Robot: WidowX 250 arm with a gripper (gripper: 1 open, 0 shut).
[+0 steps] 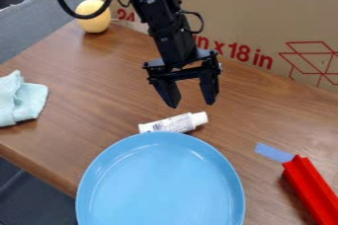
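My black gripper (189, 95) hangs over the middle of the wooden table with its two fingers apart and nothing between them. Below it and slightly left, a white tube (173, 123) lies on its side just behind a round light-blue plate (160, 185) at the front.
A folded pale-blue cloth (19, 99) lies at the left edge. A yellow round object (93, 15) sits at the back left, a red object (310, 188) at the front right, beside blue tape (272, 153). A cardboard panel (272, 22) stands along the back. The middle-left of the table (93, 81) is clear.
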